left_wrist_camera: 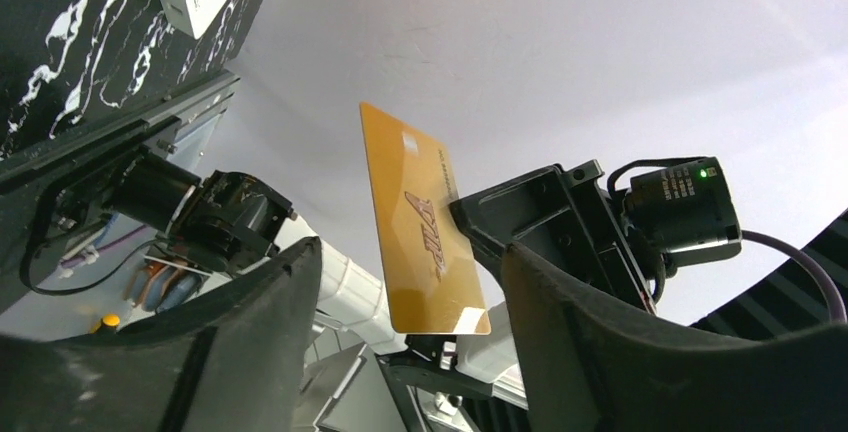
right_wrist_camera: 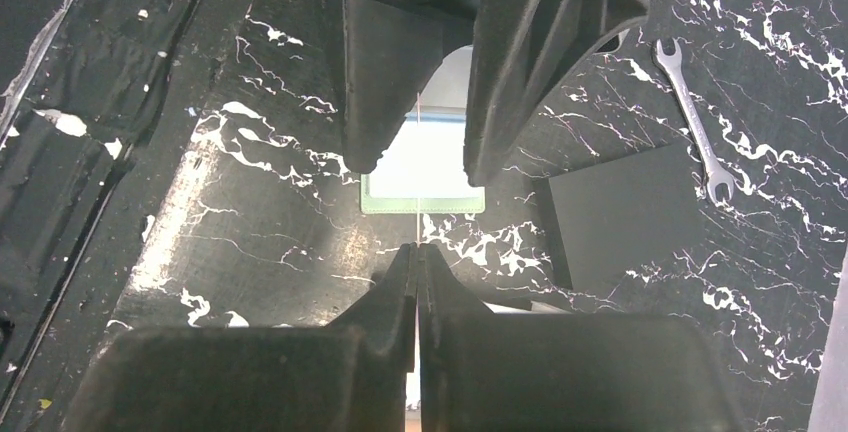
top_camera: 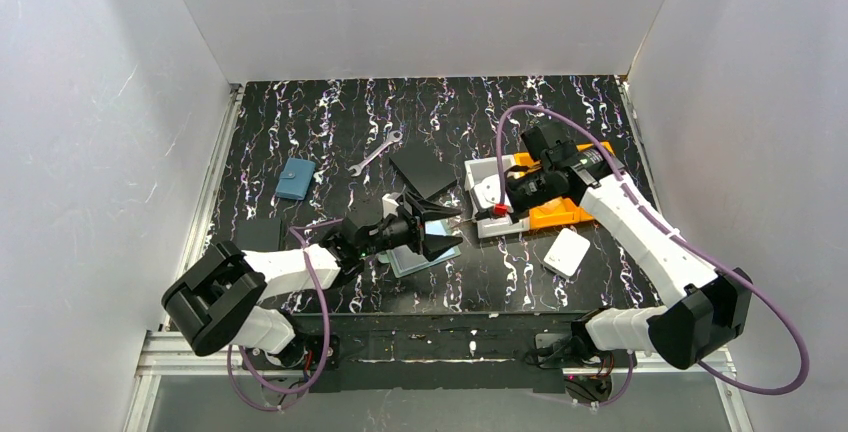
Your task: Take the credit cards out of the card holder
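My right gripper is shut on a gold card, which stands on edge and shows as a thin line in the right wrist view. My left gripper is open, its fingers on either side of the card's far end, apparently with gaps to it. In the top view the two grippers face each other over the middle front of the table. Below them lies the light green card holder [right_wrist_camera: 422, 206] with pale sleeves, partly hidden by my left gripper.
A black square block [top_camera: 420, 167], a wrench [top_camera: 375, 152] and a blue wallet [top_camera: 296, 178] lie behind and left. An orange-and-white bin [top_camera: 555, 215] sits under the right arm, with a white box [top_camera: 566, 252] in front.
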